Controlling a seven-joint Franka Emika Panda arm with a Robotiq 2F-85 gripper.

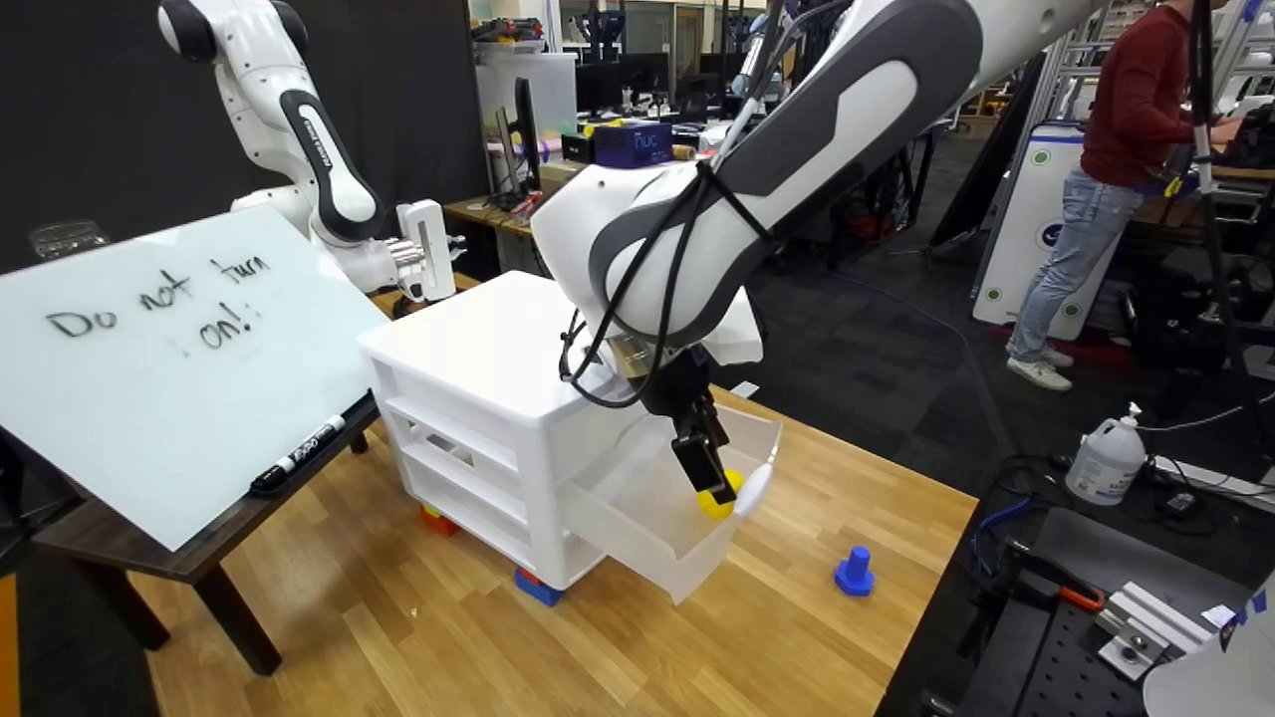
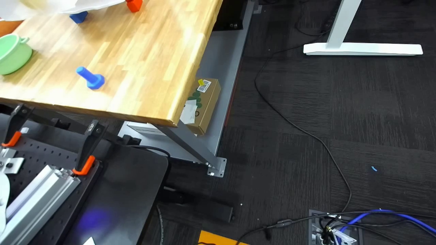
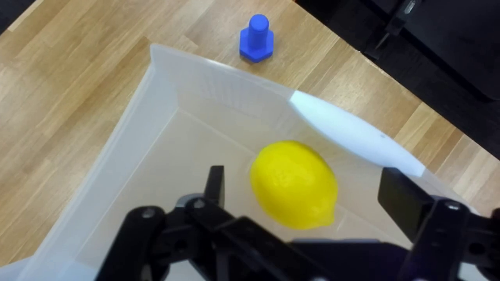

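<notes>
A yellow lemon (image 3: pixel 294 185) lies on the floor of the pulled-out translucent drawer (image 3: pixel 129 173), near its front wall. In the wrist view my gripper is open, one finger on each side of the lemon, with gaps showing between them. Exterior view 1 has the gripper (image 1: pixel 714 488) reaching down into the drawer, partly covering the lemon (image 1: pixel 719 502). The drawer belongs to a white cabinet (image 1: pixel 478 347) on the wooden table. From exterior view 2 the gripper and the lemon cannot be seen.
A blue bolt (image 1: pixel 855 572) stands on the table beyond the drawer's front. The whiteboard (image 1: pixel 179 347) leans left of the cabinet. In exterior view 2 a green pot (image 2: pixel 14 55) sits at the left. Bare table surrounds the bolt.
</notes>
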